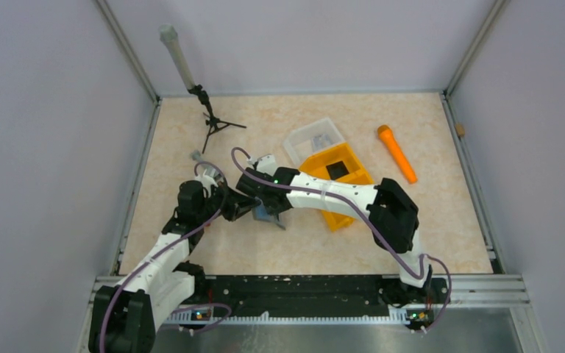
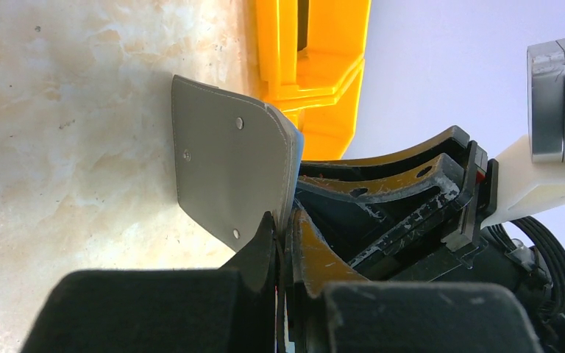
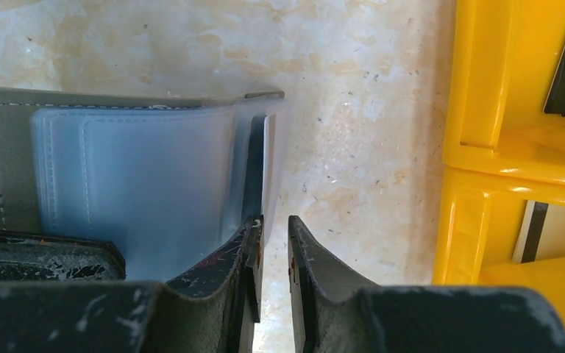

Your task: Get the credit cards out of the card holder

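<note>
The grey card holder [image 3: 15, 154], with stitched edges and blue sleeves [image 3: 140, 184] inside, stands partly spread. Its grey cover [image 2: 228, 154] fills the middle of the left wrist view. There my left gripper is shut on the holder's near edge. In the right wrist view my right gripper is at the sleeves' free end, its tips a small gap apart. A thin pale edge [image 3: 268, 162] beside a dark strip runs down to its left finger; whether that edge is a card, or pinched, I cannot tell. From above, the arms hide most of the holder [image 1: 263, 213].
An orange-yellow divided tray [image 1: 349, 158] stands just right of the holder, with a flat card-like piece [image 3: 552, 232] in one compartment. Behind it is a clear box [image 1: 301, 147]. An orange microphone [image 1: 397, 154] lies far right; a tripod [image 1: 212, 121] stands at back left.
</note>
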